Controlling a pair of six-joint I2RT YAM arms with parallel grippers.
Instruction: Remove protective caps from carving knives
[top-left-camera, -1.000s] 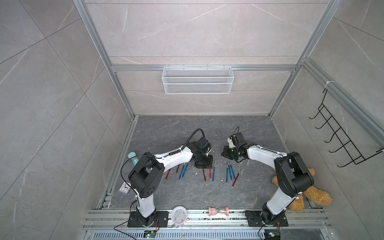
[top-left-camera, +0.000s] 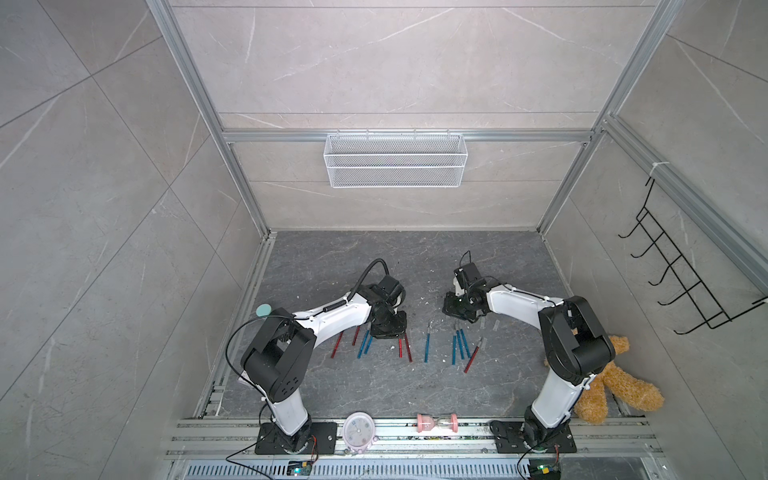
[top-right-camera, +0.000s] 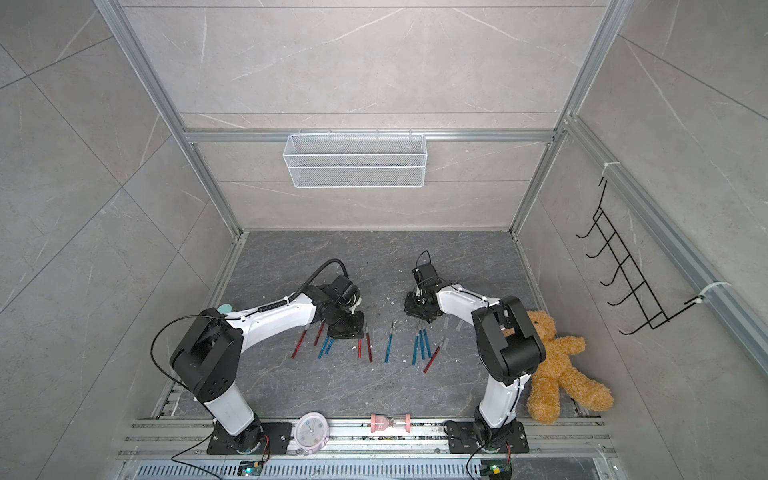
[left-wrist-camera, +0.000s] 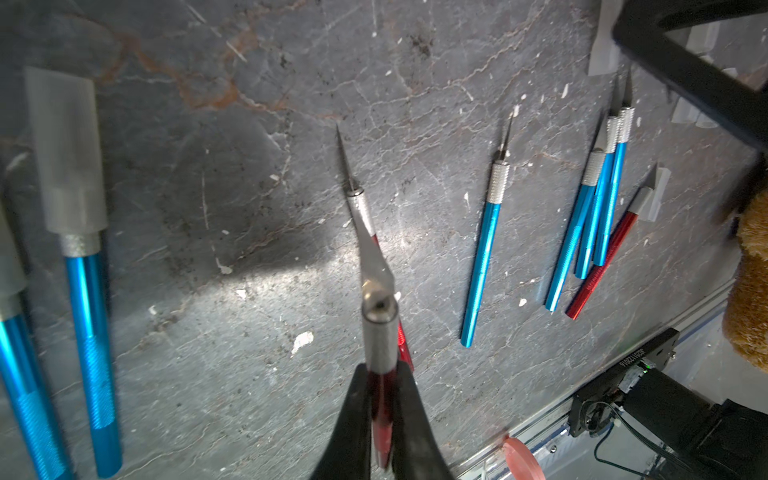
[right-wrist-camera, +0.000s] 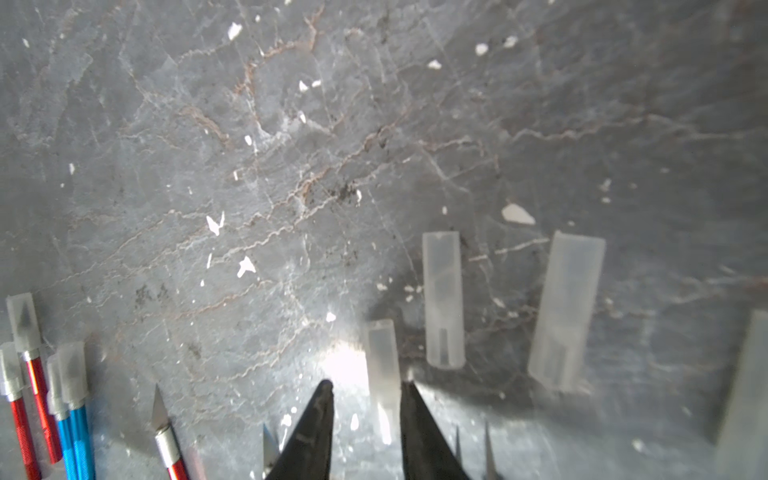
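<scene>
In the left wrist view my left gripper is shut on an upright-tilted red knife (left-wrist-camera: 379, 340) with a bare blade, held above another uncapped red knife (left-wrist-camera: 403, 341). Uncapped blue knives lie to its right; capped blue knives (left-wrist-camera: 88, 336) lie to its left. In the right wrist view my right gripper is open above the table, near several loose translucent caps (right-wrist-camera: 443, 296); one cap (right-wrist-camera: 382, 352) lies just beyond its fingertips. Capped red and blue knives (right-wrist-camera: 35, 384) sit at the lower left of that view.
A teddy bear (top-right-camera: 560, 376) sits at the right edge, a pink hourglass (top-right-camera: 390, 421) and round white object (top-right-camera: 311, 432) at the front rail. A wire basket (top-right-camera: 354, 160) hangs on the back wall. The rear table (top-right-camera: 360, 248) is clear.
My left arm has moved leftward from its place a second ago, the red knife with it. My right gripper has shifted slightly left.
</scene>
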